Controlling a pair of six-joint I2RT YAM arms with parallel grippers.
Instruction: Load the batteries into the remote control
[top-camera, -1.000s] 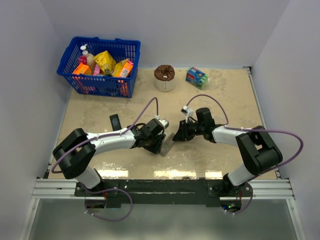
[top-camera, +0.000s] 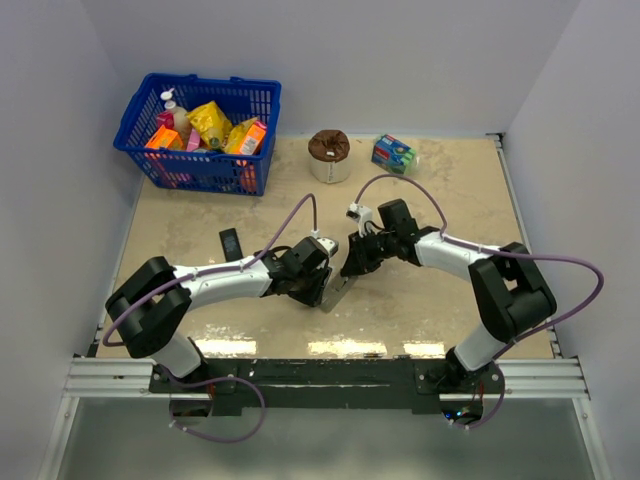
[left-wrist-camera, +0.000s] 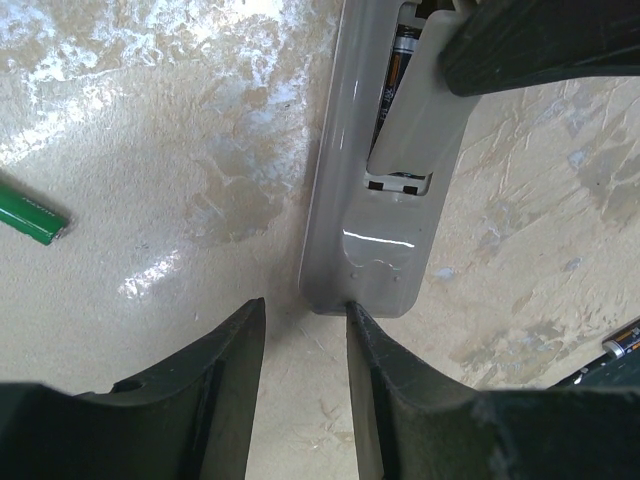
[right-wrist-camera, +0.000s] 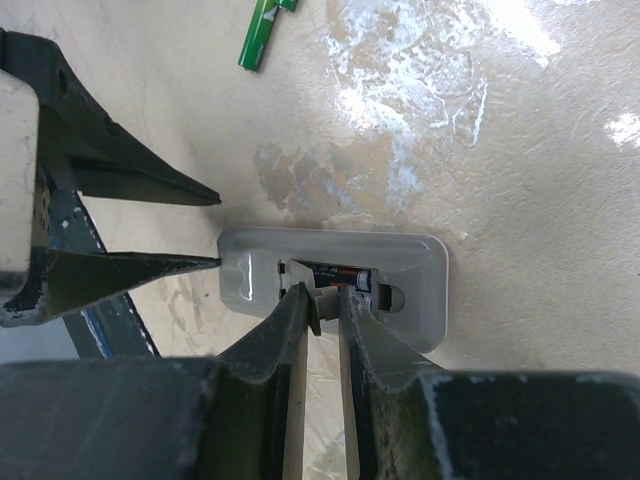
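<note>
The grey remote control (left-wrist-camera: 375, 245) lies back side up on the table, its compartment open. A dark battery (right-wrist-camera: 345, 277) shows inside. My right gripper is shut on the small grey battery cover (left-wrist-camera: 425, 120), which is tilted over the compartment and partly hides it. At the remote's other end my left gripper stands open with nothing between its fingers; one fingertip (right-wrist-camera: 212, 262) is at or very near the remote's edge. In the top view both grippers hide much of the remote (top-camera: 337, 293).
Green batteries lie apart from the remote, and a dark battery (left-wrist-camera: 624, 340) shows at the left wrist view's right edge. A black rectangular object (top-camera: 230, 244), blue basket (top-camera: 200, 170), brown-topped container (top-camera: 329, 157) and blue-green box (top-camera: 394, 154) stand farther back.
The right arm has moved toward the back and slightly left in the top view, its gripper now more over the remote. The left arm has barely moved.
</note>
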